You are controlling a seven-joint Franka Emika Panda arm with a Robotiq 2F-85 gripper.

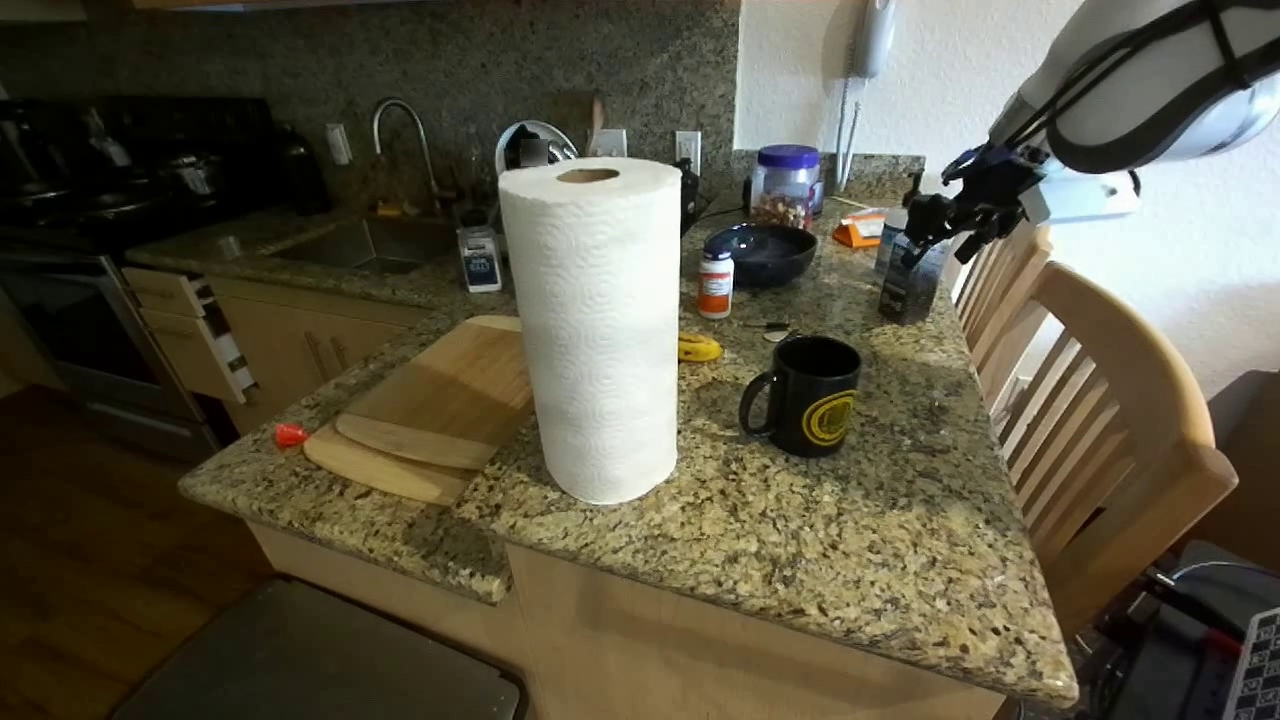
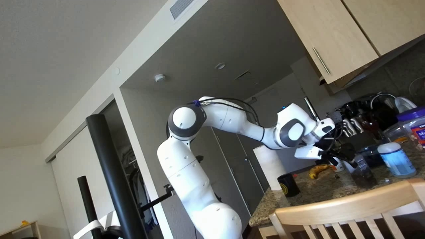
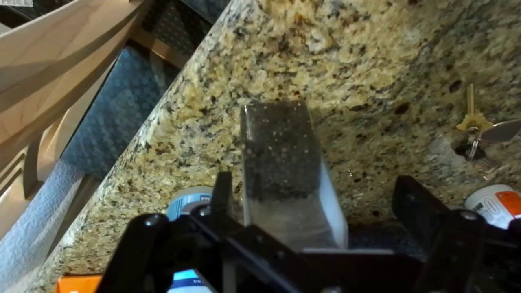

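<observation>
A clear bottle with dark grains inside (image 1: 912,292) stands upright near the right edge of the counter. My gripper (image 1: 939,250) is at the height of its upper part and covers its black cap in exterior view 1. In the wrist view the bottle (image 3: 283,161) lies between the wide-apart fingers, nearer the left finger (image 3: 223,193) than the right finger (image 3: 409,195). A gap shows on the right side, so the fingers are open and not closed on it. The bottle's top is hidden behind the gripper body in the wrist view.
Close to the bottle is a blue-labelled container (image 2: 397,160). A dark bowl (image 1: 770,254), a white pill bottle (image 1: 715,286), keys (image 3: 472,124) and an orange box (image 1: 858,229) lie around. A black mug (image 1: 816,396) and paper towel roll (image 1: 596,336) stand nearer the front; chairs (image 1: 1080,384) line the right edge.
</observation>
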